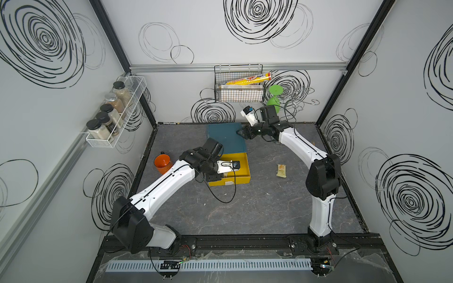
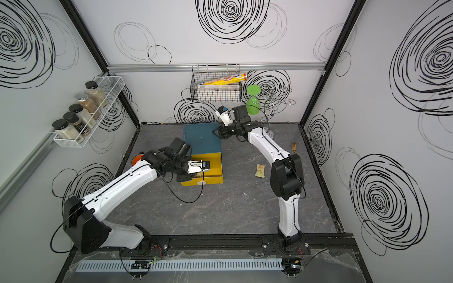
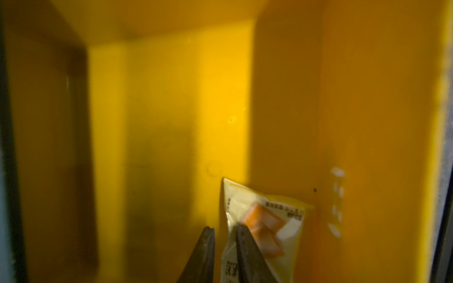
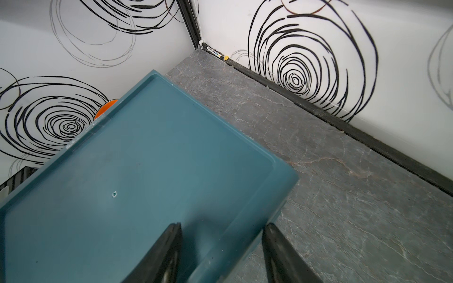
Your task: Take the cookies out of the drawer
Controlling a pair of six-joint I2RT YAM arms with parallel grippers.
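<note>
The yellow drawer stands pulled out of the teal box. In the left wrist view, a cream cookie packet lies against one wall of the drawer. My left gripper is inside the drawer, its fingertips a narrow gap apart. One finger overlaps the packet, and the packet's edge shows in the gap; I cannot tell whether they touch. My right gripper is shut on the teal box's edge, one finger on each side of it. Another cookie packet lies on the table to the drawer's right.
An orange mug stands left of the drawer, close to my left arm. A wire basket hangs on the back wall, and a rack of jars on the left wall. The front of the tabletop is free.
</note>
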